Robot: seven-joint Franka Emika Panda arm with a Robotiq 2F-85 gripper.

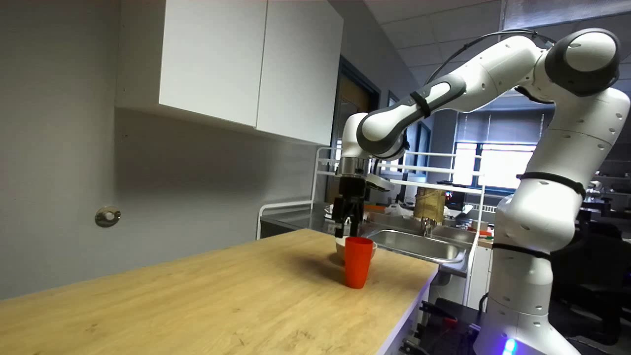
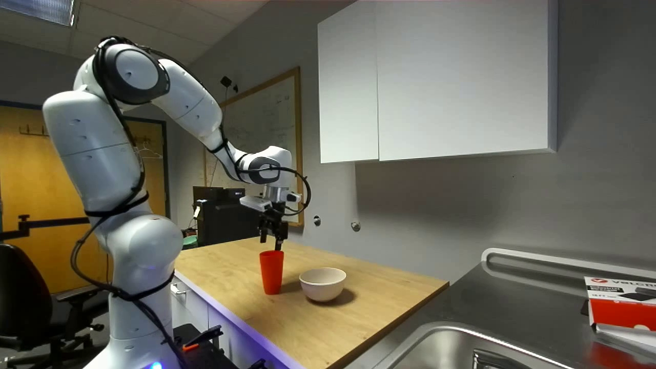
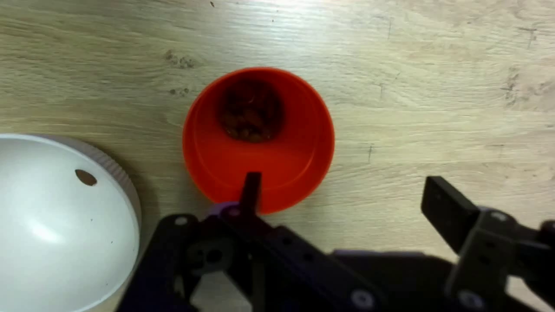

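Note:
A red cup (image 3: 296, 151) stands upright on the wooden counter, with small brown pieces (image 3: 250, 117) at its bottom. The white bowl (image 2: 323, 284) sits beside it; in the wrist view a single brown oval mark or piece (image 3: 86, 177) shows on its inner wall. My gripper is open, with a wide gap between its fingers and nothing held. From above, one finger (image 3: 252, 190) overlaps the cup's near rim while the other is off to the right over bare wood. Both exterior views put the fingertips around or just above rim height; contact cannot be made out.
The counter (image 1: 195, 301) is clear across its long left stretch. A metal sink (image 1: 414, 242) and dark worktop adjoin its far end, with a red-and-white box (image 2: 621, 307) there. White cabinets (image 2: 461, 80) hang on the wall above.

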